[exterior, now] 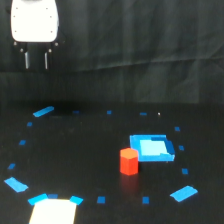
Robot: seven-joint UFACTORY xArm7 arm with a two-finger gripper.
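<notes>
The white robot gripper (pixel 37 59) hangs at the upper left against a dark curtain, its two thin fingers apart with nothing between them, well above the table. A red hexagonal block (pixel 129 162) stands on the black table, just in front and left of a shallow blue tray (pixel 167 157) that holds a pale flat piece (pixel 151 147).
A cream-white square object (pixel 52 212) is at the bottom left, partly cut off by the frame edge. Blue tape marks lie scattered on the black table (pixel 90 150), which is otherwise clear in the middle and at the back.
</notes>
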